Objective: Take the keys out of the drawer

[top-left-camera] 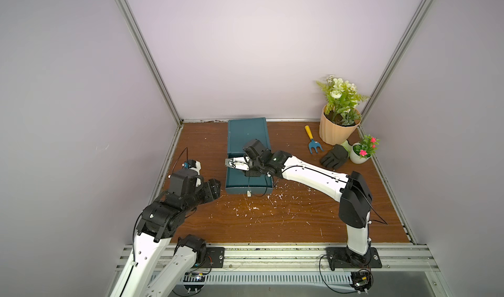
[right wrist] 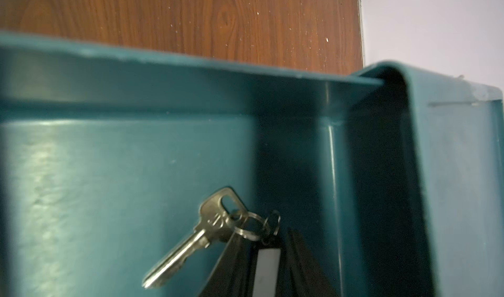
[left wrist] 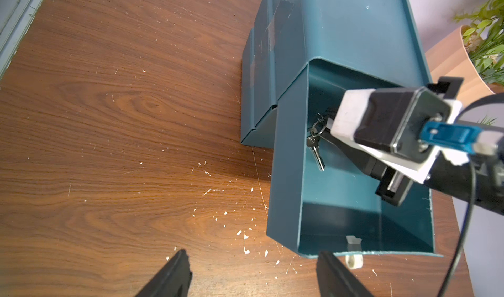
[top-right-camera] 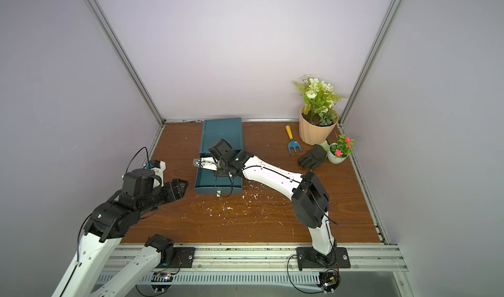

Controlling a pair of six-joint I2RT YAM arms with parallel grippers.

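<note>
The teal drawer (left wrist: 287, 171) is pulled out from its cabinet (top-left-camera: 246, 131). Inside it lies a silver key (right wrist: 176, 257) on rings with a small tag. My right gripper is down in the drawer at the ring end, its fingers close around the tag and rings; whether they grip is unclear. In the left wrist view the right gripper's housing covers part of the drawer. My left gripper stands open just left of and in front of the drawer, nothing between its fingers.
At the back right stand a large flowerpot (top-left-camera: 336, 129) and a small one (top-left-camera: 361, 155), beside a blue fork (top-left-camera: 314, 143) and a dark glove (top-left-camera: 334, 157). The wooden table left and in front of the drawer holds only scattered white bits.
</note>
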